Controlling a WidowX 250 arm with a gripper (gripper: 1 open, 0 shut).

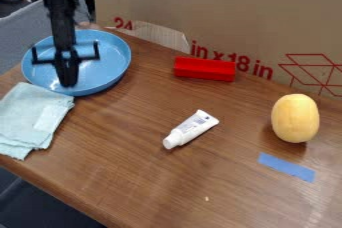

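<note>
My black gripper (67,64) reaches down from the top left over a blue plate (111,67), its tip low inside the plate's left half. It is shut, with nothing visible between its fingers, though the tip is dark and small. A folded pale cloth (27,122) lies just in front of the plate at the left table edge.
A red block (206,69) lies by the cardboard wall (227,17) at the back. A white tube (190,130) is mid-table. A yellow oval object (295,119) and a blue strip (286,168) are at the right. The front middle of the table (160,192) is clear.
</note>
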